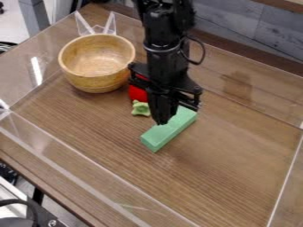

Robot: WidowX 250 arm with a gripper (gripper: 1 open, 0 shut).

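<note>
My black gripper point(161, 105) hangs in the middle of the camera view, shut, with nothing seen between its fingers. Just below it, a mint-green rectangular block point(162, 136) lies on the wooden table point(95, 160). The gripper's tips are over the block's upper part; whether they touch it I cannot tell. A small pale green piece point(140, 110) and a red object point(136, 95) lie to the left of the gripper, the red one partly hidden behind it.
A wooden bowl point(95, 66) stands at the upper left, with a white rabbit-eared item point(91, 27) behind it. The table's right half and front are clear. A grey wall runs along the back right.
</note>
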